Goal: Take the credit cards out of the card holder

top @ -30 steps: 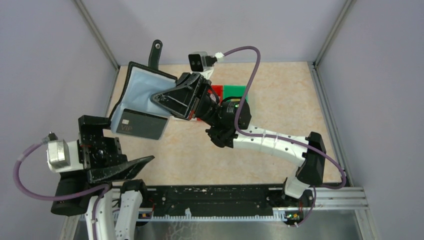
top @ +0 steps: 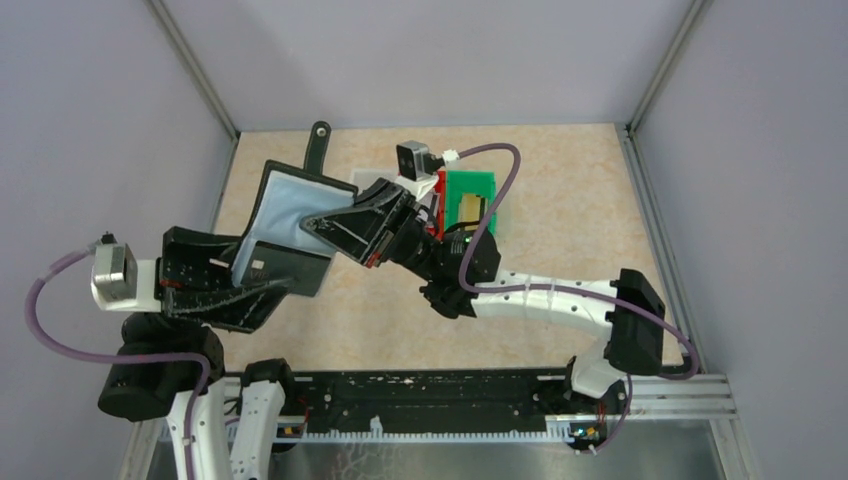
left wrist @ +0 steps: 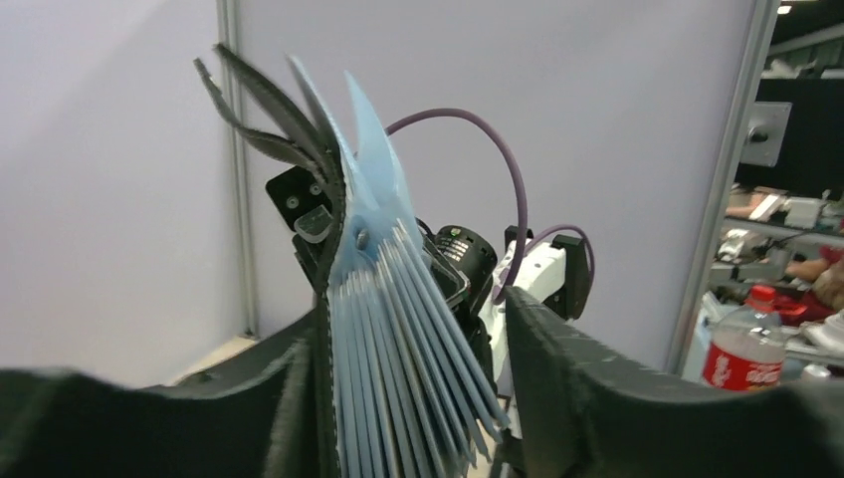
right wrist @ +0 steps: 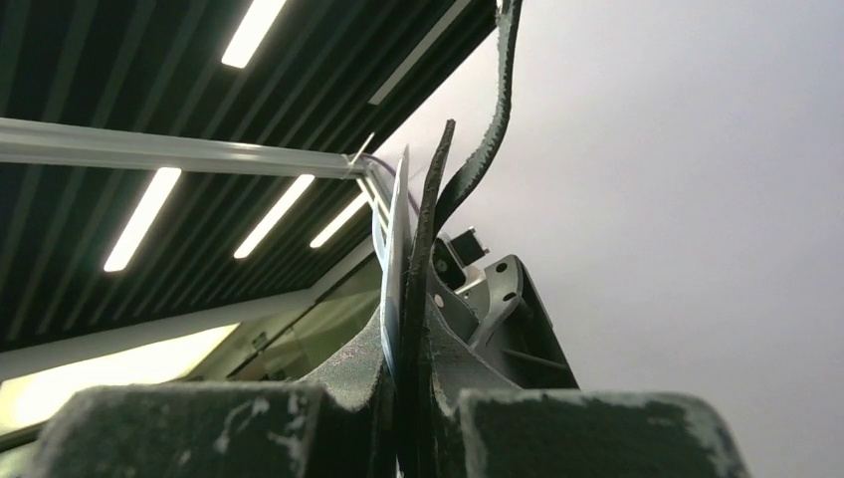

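Observation:
The card holder [top: 300,205], black-edged with pale blue sleeves and a strap [top: 317,150], hangs spread in the air, pinched at its right side by my shut right gripper [top: 312,225]. A dark card [top: 290,268] sticks out of its lower end. My left gripper [top: 258,268] is part open around that lower end, one finger on either side. In the left wrist view, the blue sleeves [left wrist: 383,368] fan out between the fingers, with a gap at the right finger. The right wrist view shows the holder [right wrist: 413,309] edge-on between the shut fingers.
Behind the right arm, a red bin [top: 440,205] and a green bin [top: 470,182] stand on the table, partly hidden; something yellowish lies in the green one. The table's right half [top: 560,200] is clear.
The right gripper has brought the holder down toward the front. The left gripper's fingers have drawn nearer each other, and the card's end now lies between them.

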